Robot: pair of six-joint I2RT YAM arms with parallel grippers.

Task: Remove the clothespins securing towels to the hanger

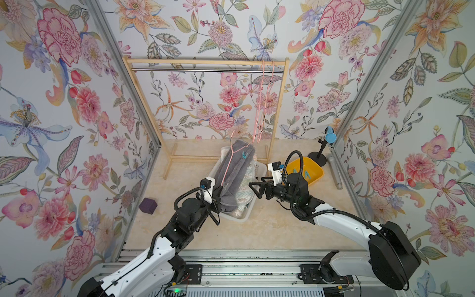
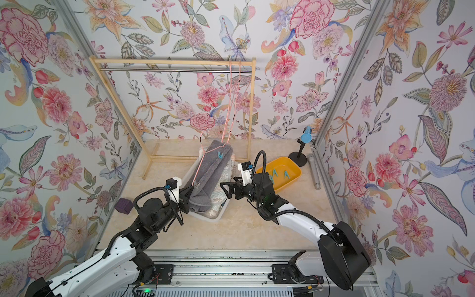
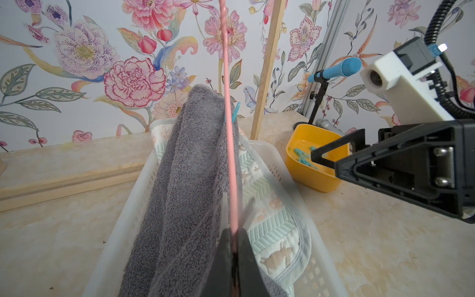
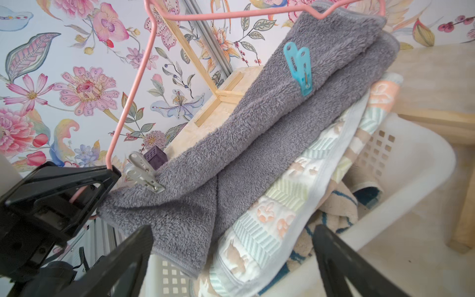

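A grey towel (image 1: pixel 232 173) lies over towels in a white basket (image 1: pixel 256 193), still clipped to a pink hanger (image 4: pixel 227 13) by a blue clothespin (image 4: pixel 298 66) and a clear clothespin (image 4: pixel 143 172). My left gripper is shut on the hanger's end, beside the clear clothespin. My right gripper (image 1: pixel 258 189) stands open at the basket's right side, facing the clipped towel, nothing between its fingers.
A yellow bin (image 1: pixel 314 169) with blue clothespins is at the right, beside a microphone stand (image 1: pixel 319 159). A wooden rack (image 1: pixel 148 63) with pink hangers stands behind. A purple block (image 1: pixel 147 206) lies left.
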